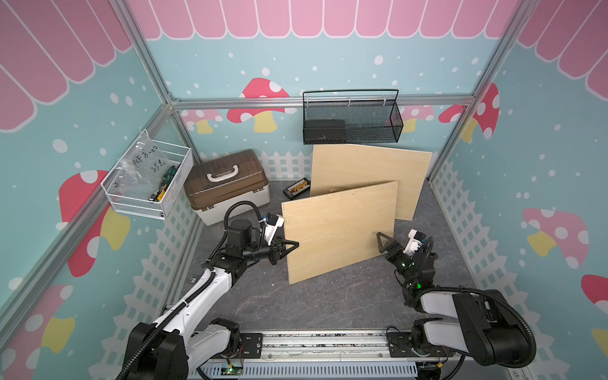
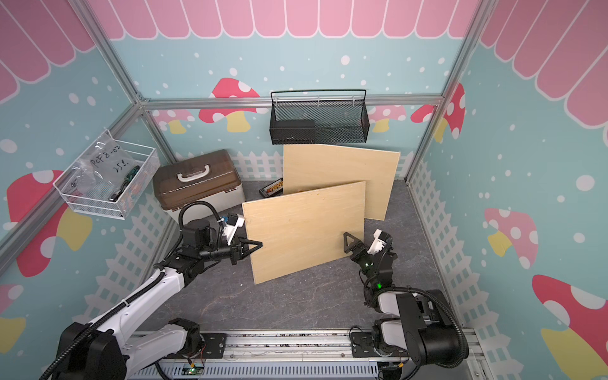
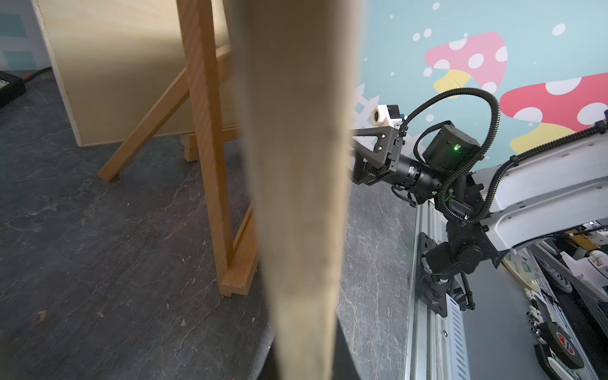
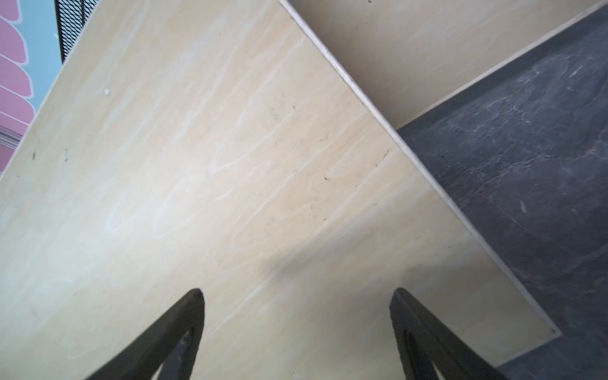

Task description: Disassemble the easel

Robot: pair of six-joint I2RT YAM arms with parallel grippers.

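The front plywood board [image 1: 338,231] is upright and slightly slanted. My left gripper is shut on its left edge, which fills the middle of the left wrist view as a blurred pale strip. The open right gripper faces the board's front near the lower right, fingers wide apart; contact cannot be told. Behind the board, the wooden easel [image 3: 212,145] stands on the floor with its uprights, slanted leg and ledge in the left wrist view. Both top views have it hidden by the board.
A second plywood board [image 1: 411,183] leans at the back wall under a black mesh basket [image 1: 373,120]. A brown-lidded toolbox [image 1: 221,183] and a small tray of parts [image 1: 296,188] are at back left. The front floor [image 1: 335,304] is clear.
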